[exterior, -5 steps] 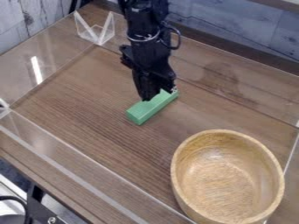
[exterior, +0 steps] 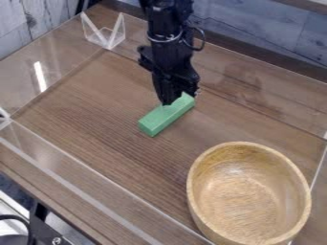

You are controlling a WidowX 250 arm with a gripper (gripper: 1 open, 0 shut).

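Observation:
A black robot arm reaches down from the back centre, its gripper (exterior: 169, 95) low over the upper end of a flat green rectangular block (exterior: 165, 118) on the wooden table. Whether the fingers are open or shut, or touch the block, I cannot tell.
A large beige bowl (exterior: 250, 170) fills the front right. The table's left part is mostly clear. Clear plastic pieces stand at the back left and left edge, and a dark cable lies at the front left corner.
The arm and gripper have shifted very slightly over the last second; the green block looks to be in the same place.

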